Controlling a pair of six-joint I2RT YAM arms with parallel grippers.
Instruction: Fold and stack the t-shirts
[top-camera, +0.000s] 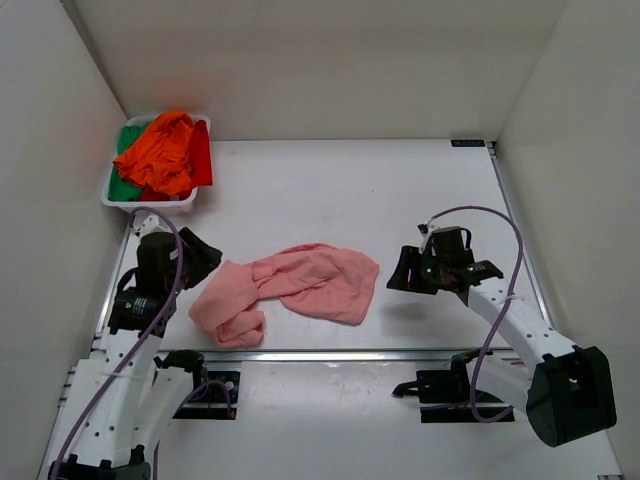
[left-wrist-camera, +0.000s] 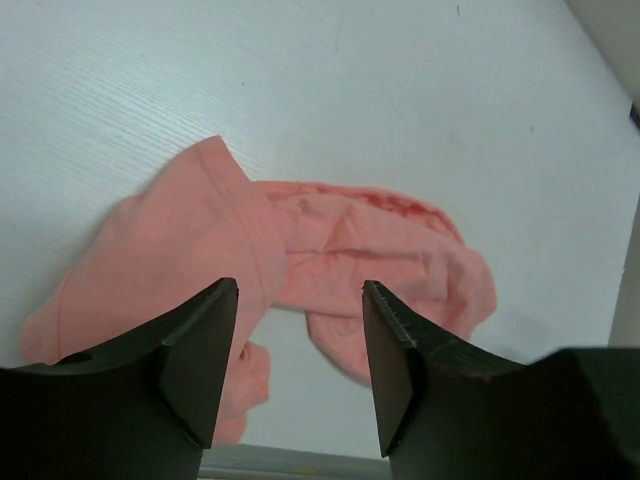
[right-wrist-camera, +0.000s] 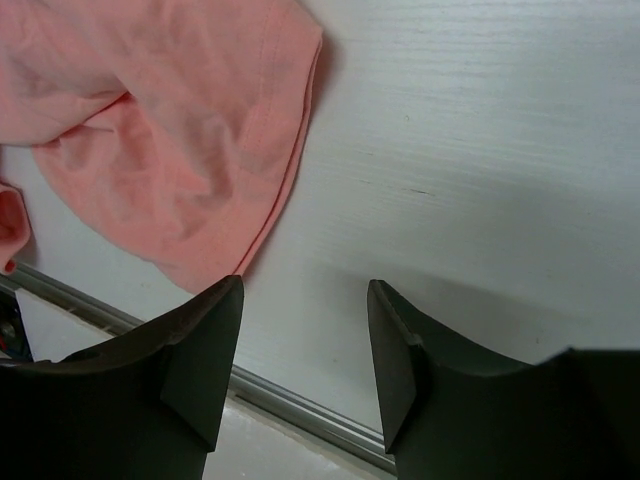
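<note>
A pink t-shirt (top-camera: 318, 280) lies crumpled on the table, stretched from left to right with a bunched part at its left end. My left gripper (top-camera: 212, 262) is just above and left of that bunched end. In the left wrist view the shirt (left-wrist-camera: 190, 240) spreads beyond the parted fingers (left-wrist-camera: 205, 350), and nothing is held between them. Off the shirt's right end hovers my right gripper (top-camera: 397, 272), open and empty. The right wrist view shows a folded double edge of the shirt (right-wrist-camera: 285, 185) to the left of the open fingers (right-wrist-camera: 205, 350).
A white bin (top-camera: 152, 207) at the back left holds more shirts: orange (top-camera: 160, 152), red (top-camera: 202, 155) and green (top-camera: 124, 188). The table's back is otherwise bare. A metal rail (top-camera: 330, 355) runs along the front edge.
</note>
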